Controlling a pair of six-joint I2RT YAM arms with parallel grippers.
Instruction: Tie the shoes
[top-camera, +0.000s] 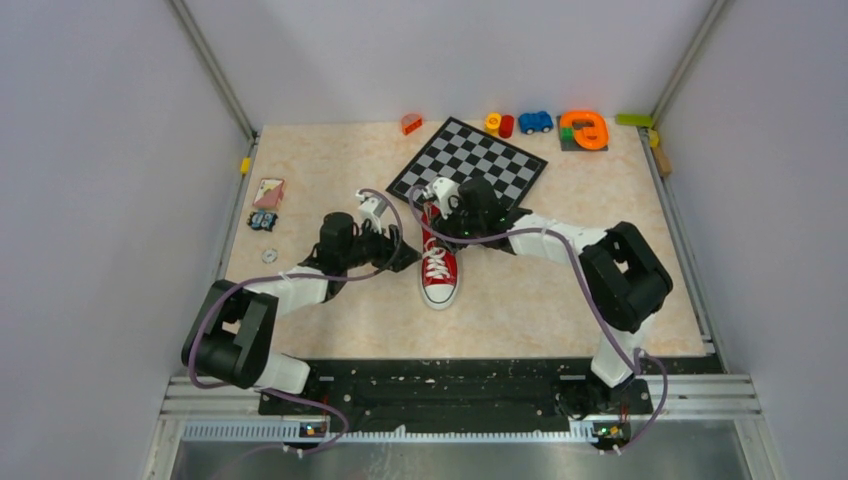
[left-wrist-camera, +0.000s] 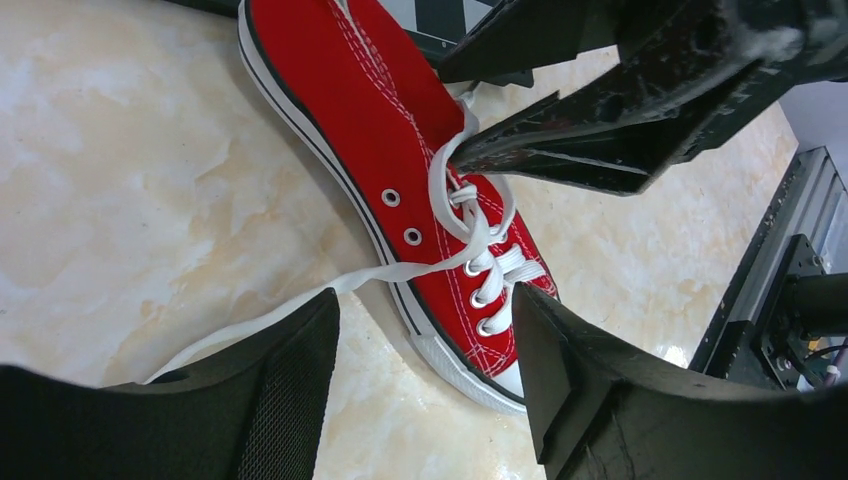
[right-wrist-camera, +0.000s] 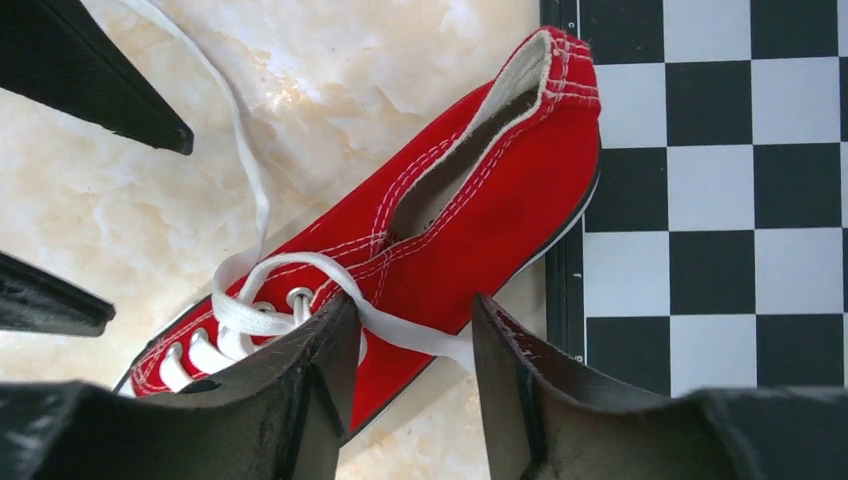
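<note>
A red shoe (top-camera: 440, 275) with a white toe cap stands on the table, toe toward the front. In the left wrist view, one white lace end (left-wrist-camera: 250, 322) trails from the shoe out past a finger of my left gripper; that gripper is open beside the shoe. My right gripper is over the upper lacing, partly open, with the other white lace (right-wrist-camera: 415, 335) crossing the gap between its fingers, not clamped. A loop of lace (left-wrist-camera: 440, 185) curves close below the right gripper's fingers (left-wrist-camera: 580, 140) in the left wrist view.
Just behind the shoe lies a checkered board (top-camera: 470, 160). Toys, among them a blue car (top-camera: 536, 122) and an orange ring toy (top-camera: 584, 129), line the back edge. Bare table (top-camera: 570, 315) surrounds the shoe at front and sides.
</note>
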